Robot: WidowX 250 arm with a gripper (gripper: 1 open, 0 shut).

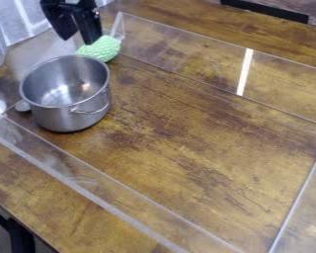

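Note:
A black gripper [79, 28] hangs at the top left, above and behind a steel pot [68, 109] with side handles; whether its fingers are open or shut is hard to make out. A light green textured object [103, 48] lies behind the pot, just right of and below the gripper. The inside of the pot that shows looks empty.
The wooden table [200, 138] is clear across the middle and right. Clear strips run along its sides, and clear sheeting stands at the back left behind the pot.

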